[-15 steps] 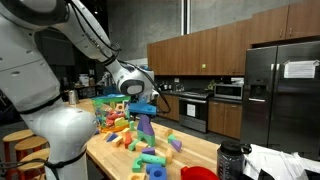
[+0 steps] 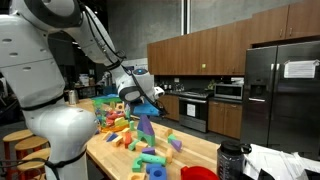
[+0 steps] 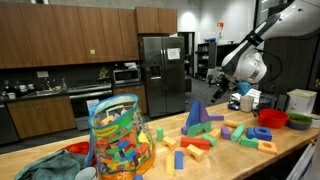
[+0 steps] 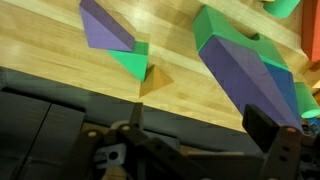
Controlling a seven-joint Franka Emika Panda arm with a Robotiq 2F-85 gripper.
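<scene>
My gripper stands open above the wooden table, with nothing between its fingers. In the wrist view a small orange wedge (image 4: 155, 80) lies just ahead of the left finger. Beside it sit a green block (image 4: 134, 60) and a purple block (image 4: 105, 25). A long purple block (image 4: 245, 78) with a green block against its end lies to the right. In exterior view 1 a tall purple piece (image 2: 146, 126) rises among scattered coloured blocks, below the gripper (image 2: 155, 104). The second exterior view has the gripper (image 3: 211, 76) above a tall purple piece (image 3: 195, 114).
A clear bag of coloured blocks (image 3: 121, 140) stands at the table's left. A red bowl (image 3: 272, 118) and a green bowl (image 3: 298, 121) are at the right. A black canister (image 2: 231, 160) and white cloth (image 2: 282, 163) lie near the other end. Bare wood shows between blocks.
The arm's head has shifted slightly right and tilted in exterior view 1, with the gripper swinging along. The blocks on the table look unmoved.
</scene>
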